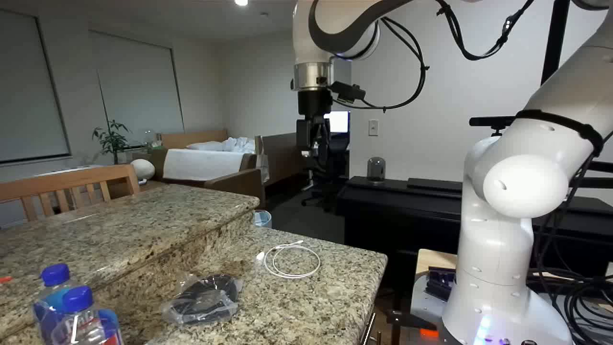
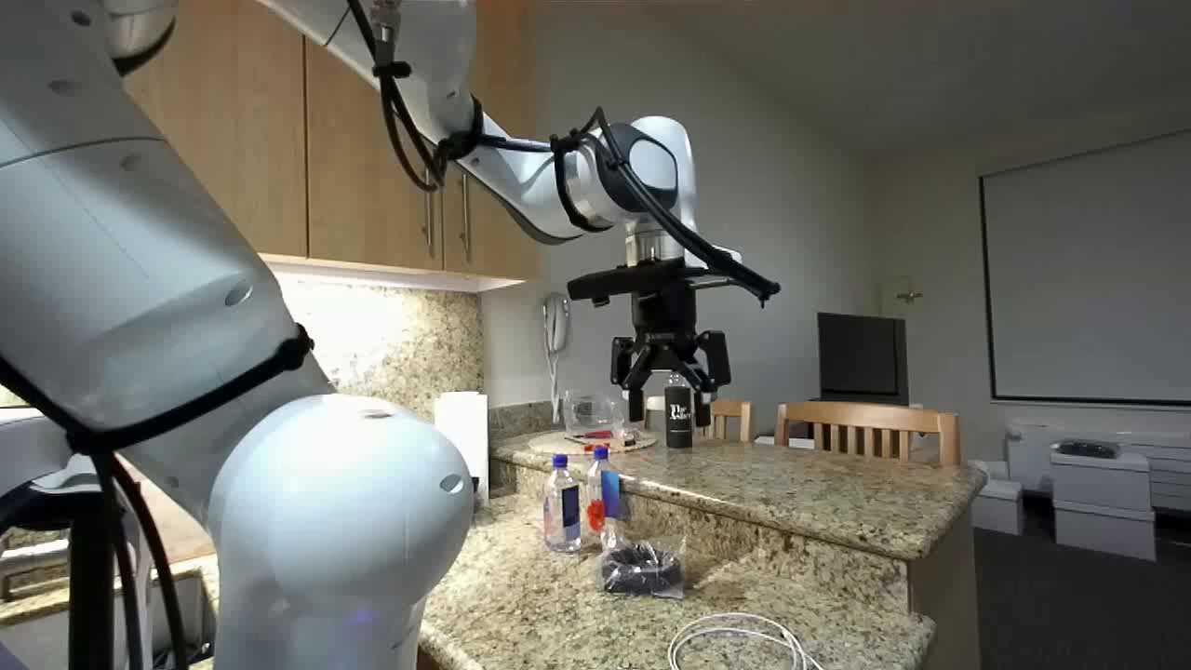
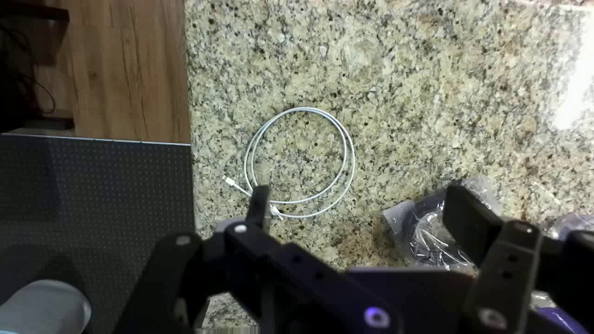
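Note:
My gripper (image 2: pixel 670 411) hangs high above the counter, pointing down, its two fingers wide apart with nothing between them. Below it, a white cable (image 3: pixel 351 161) lies loosely coiled on the granite, near the counter's edge. A clear plastic bag with something black in it (image 3: pixel 426 231) rests to the right of the cable in the wrist view, partly covered there by one finger (image 3: pixel 470 217). Exterior view 1 shows the cable (image 1: pixel 317 261) and the bagged black item (image 1: pixel 205 299) apart from each other on the lower counter.
Two clear bottles with blue caps (image 2: pixel 561 508), stand beyond the bag. The raised ledge (image 2: pixel 782 491) bears a dark bottle (image 2: pixel 678 413) and a clear container (image 2: pixel 592 413). Bare granite (image 3: pixel 390 100) surrounds the cable; the counter drops off to the floor (image 3: pixel 128 72).

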